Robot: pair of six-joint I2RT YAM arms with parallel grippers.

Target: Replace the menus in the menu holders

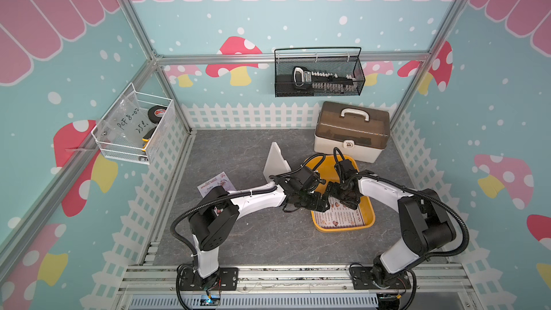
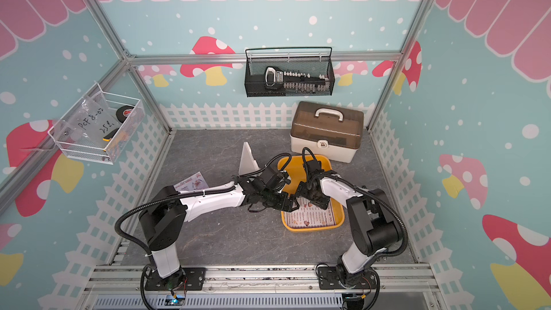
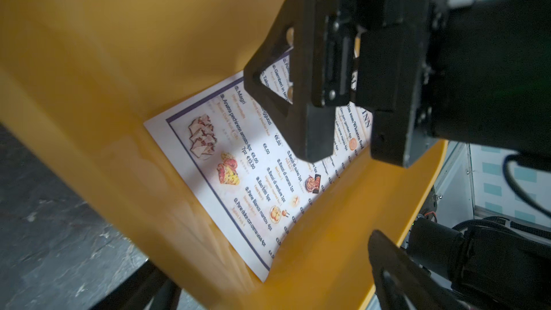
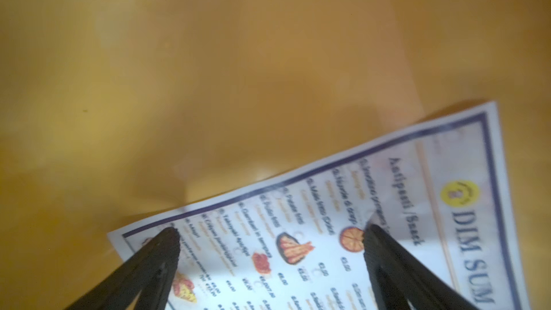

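A printed dim sum menu lies flat on the bottom of the yellow tray (image 1: 370, 218), its top corner visible in the right wrist view (image 4: 436, 206). My right gripper is open low over that menu, nothing held between its fingers. My left gripper (image 1: 318, 201) hangs at the tray's left side, open, facing the right one and also empty. A white upright holder (image 1: 275, 163) stands left of the tray, partly behind my left arm. Another printed sheet (image 1: 212, 182) lies at the left of the table, partly hidden by that arm.
A lidded toolbox (image 1: 351, 132) stands behind the tray. A black mesh basket (image 1: 318, 91) hangs on the back wall, a white wire basket (image 1: 132, 152) on the left wall. The back left and front middle of the table are clear.
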